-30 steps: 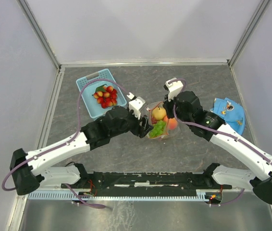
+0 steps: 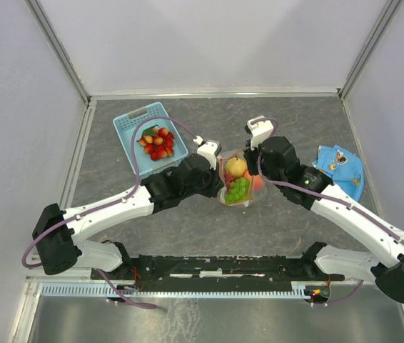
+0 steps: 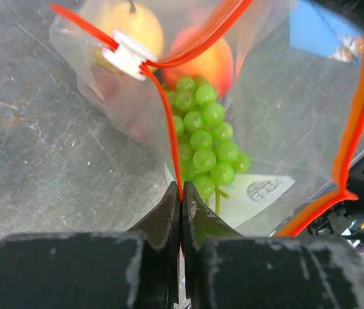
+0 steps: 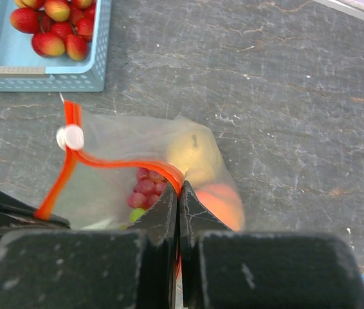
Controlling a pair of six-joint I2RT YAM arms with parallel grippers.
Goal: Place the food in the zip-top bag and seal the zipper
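Observation:
Between my two arms stands the clear zip top bag (image 2: 245, 201), its mouth held open. Inside are green grapes (image 3: 206, 132), a yellow pear (image 3: 132, 29), a peach (image 3: 202, 61) and red grapes (image 4: 146, 187). The left gripper is shut on the bag's orange-edged rim at the left side. My right gripper is shut on the opposite rim, the thin orange edge running between its fingers. A white slider (image 4: 71, 137) sits on the zipper at one corner of the mouth.
At the back left, a light blue basket (image 2: 125, 136) holds several red-yellow fruits (image 2: 160, 146). A blue cloth-like pouch (image 2: 345, 170) lies at the right. Bare grey table (image 2: 188, 232) shows in front of the bag.
The left gripper has turned and shifted slightly towards the bag, and is now at its left rim. The bag's mouth has changed shape. The right arm has stayed still.

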